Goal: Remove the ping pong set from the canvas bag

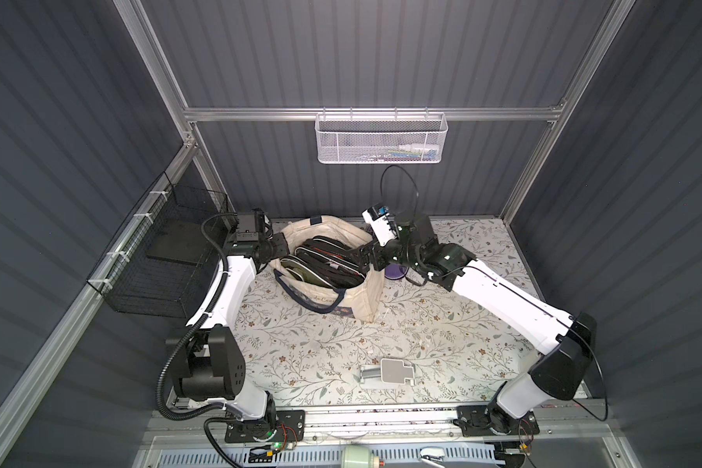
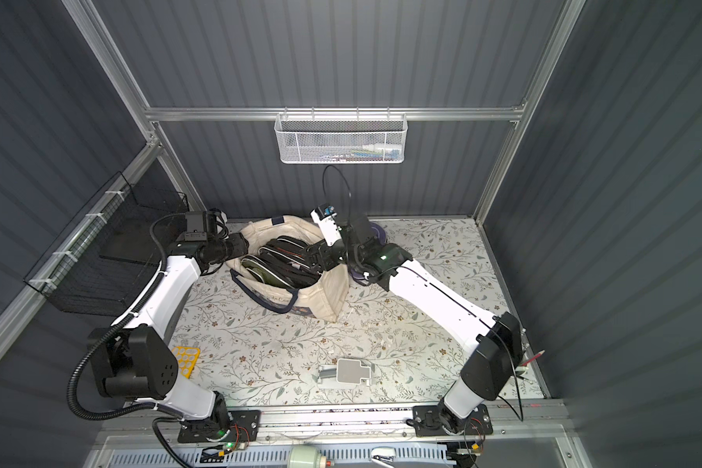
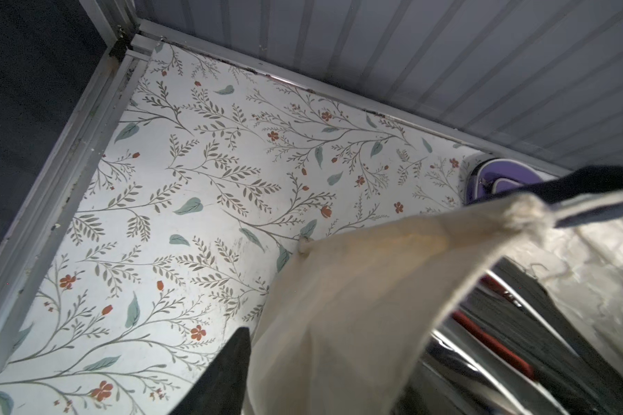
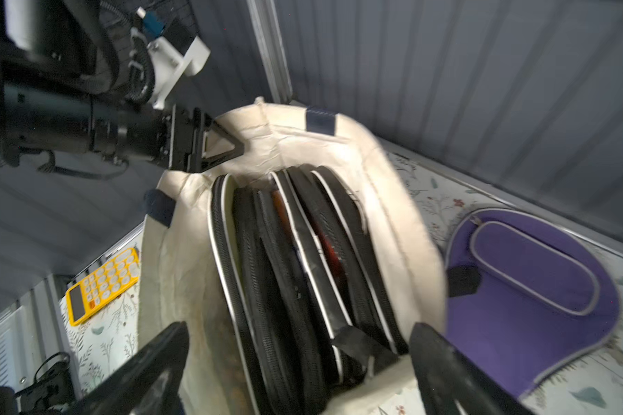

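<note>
The cream canvas bag stands mid-left on the table, several dark cases packed upright inside, some with red or green parts. My left gripper is at the bag's left rim; the left wrist view shows canvas between or before its blurred fingers, so its grip is unclear. My right gripper hangs open over the bag's right rim, fingers apart. A purple paddle-shaped case lies flat behind and right of the bag.
A black wire basket hangs at left, a white mesh basket on the back wall. A grey object lies at the front. A yellow calculator is at left. The front middle is clear except for the grey object.
</note>
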